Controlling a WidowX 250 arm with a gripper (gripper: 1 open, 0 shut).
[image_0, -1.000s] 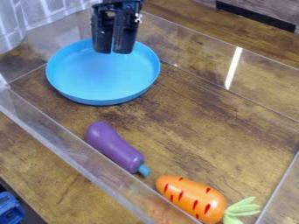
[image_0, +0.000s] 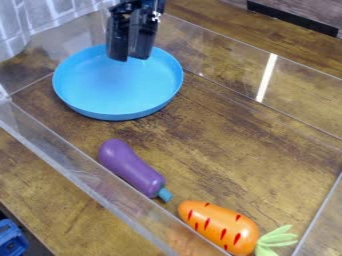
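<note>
My black gripper (image_0: 131, 40) hangs at the top, over the back part of a blue plate (image_0: 114, 97); whether it is open or shut is unclear. Lower down, a purple toy eggplant (image_0: 130, 167) with a teal stem lies on the wooden floor, and beside it at the bottom right lies an orange toy carrot (image_0: 221, 227) with pale green leaves.
Clear plastic walls surround the wooden area, one running along the lower left, another at the right edge. A blue object (image_0: 8, 240) sits outside at the bottom left. The middle and right of the floor are otherwise clear.
My gripper has shifted very slightly upward. The plate, eggplant and carrot have not moved.
</note>
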